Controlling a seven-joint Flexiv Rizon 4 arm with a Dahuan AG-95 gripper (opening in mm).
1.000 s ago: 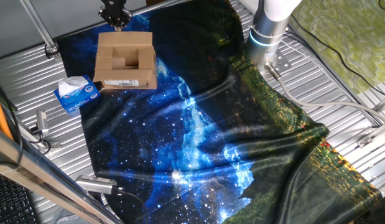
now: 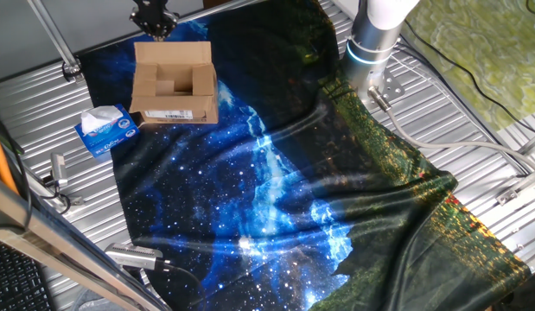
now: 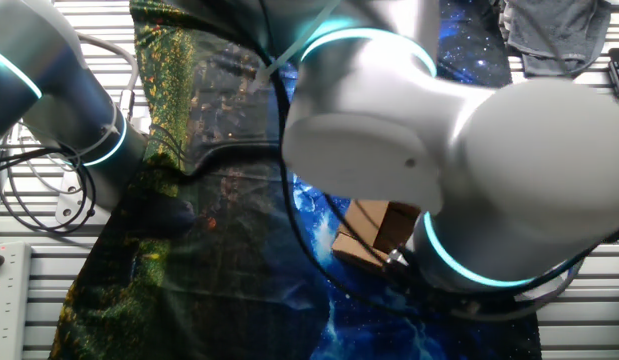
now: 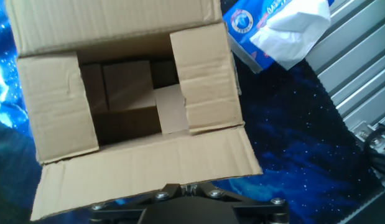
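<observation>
An open cardboard box rests on the dark, galaxy-printed cloth, its two side flaps folded inward. Looking down in the wrist view, I see cardboard pieces inside the box and a shadowed bottom. My gripper is at the lower edge of that view, its fingertips together beside the outer edge of the near flap. No object shows between them. From exterior view 1, the gripper hangs just behind the raised back flap. The arm hides much of the box in exterior view 2.
A blue tissue box with a white tissue sticking out stands close to the cardboard box. The robot's base is at the back right. Wrinkled cloth fills the middle and front, clear of objects. A metal frame bar crosses the left foreground.
My gripper has shifted slightly left in exterior view 1, still just behind the back flap's edge. That flap stands a little higher; the box body has stayed in place.
</observation>
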